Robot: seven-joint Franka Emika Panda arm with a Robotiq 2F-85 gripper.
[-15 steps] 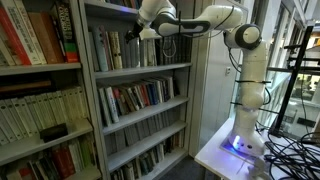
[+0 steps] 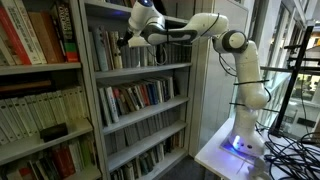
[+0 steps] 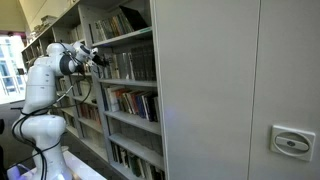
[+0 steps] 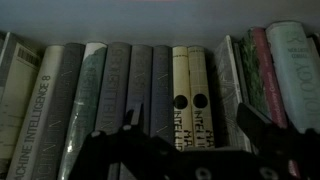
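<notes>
My gripper is open in the wrist view, its dark fingers standing apart at the bottom of the picture with nothing held between them. Beyond them is a row of upright books. Two cream books with black circles on their spines stand roughly in line with the gap. Grey-spined books stand to their left, and a dark book leans slightly on their right. In exterior view 1 the gripper is small and dark in front of an upper shelf. Contact with any book cannot be told.
A red book and a pale thick book are at the right. Lower shelves hold more books. A vertical shelf panel stands left of the gripper. The white table looks mostly bare.
The arm's elbow has shifted left, and its upper links have changed angle. The gripper has moved only slightly near the upper shelf. The books look unmoved.
</notes>
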